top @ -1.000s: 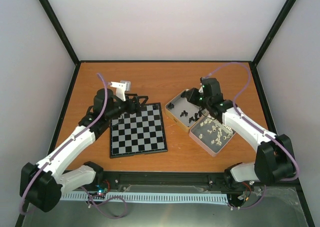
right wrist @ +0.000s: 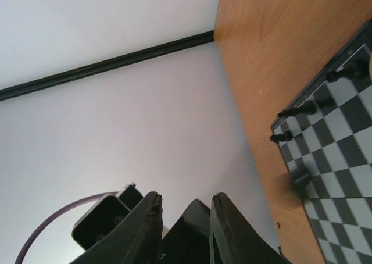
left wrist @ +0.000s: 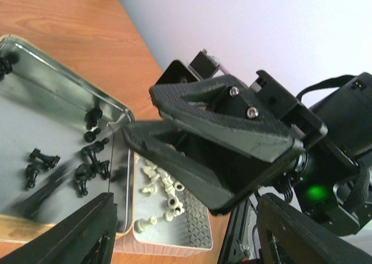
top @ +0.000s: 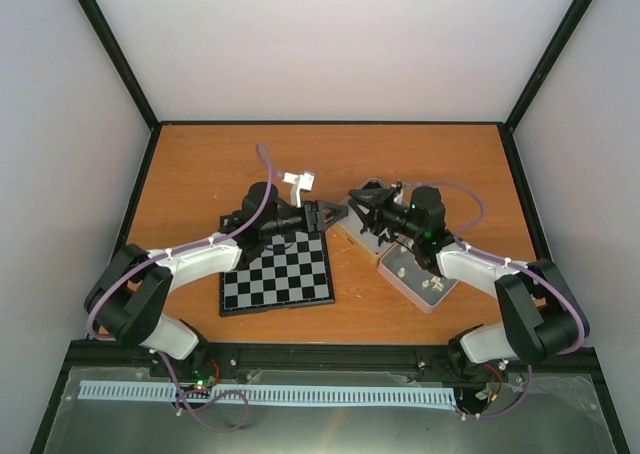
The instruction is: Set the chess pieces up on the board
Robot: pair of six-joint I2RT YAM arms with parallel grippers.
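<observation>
In the top view my left gripper (top: 333,213) reaches right from over the chessboard (top: 275,284) toward my right gripper (top: 360,200), the two close together above the tray of black pieces (left wrist: 35,101). My left gripper is open. In the left wrist view black pieces (left wrist: 84,174) lie in that tray and white pieces (left wrist: 171,200) in the pink tray (left wrist: 206,229); my right gripper's fingers look apart, nothing clearly between them. In the right wrist view a few dark pieces (right wrist: 302,108) stand along the board's edge.
The wooden table (top: 450,329) is clear in front of the board and behind the trays (top: 405,289). Walls with dark frame rails bound it at the back and sides.
My left gripper has moved right from the board toward the trays. My right gripper has shifted slightly left and turned toward it, narrowing the space between them.
</observation>
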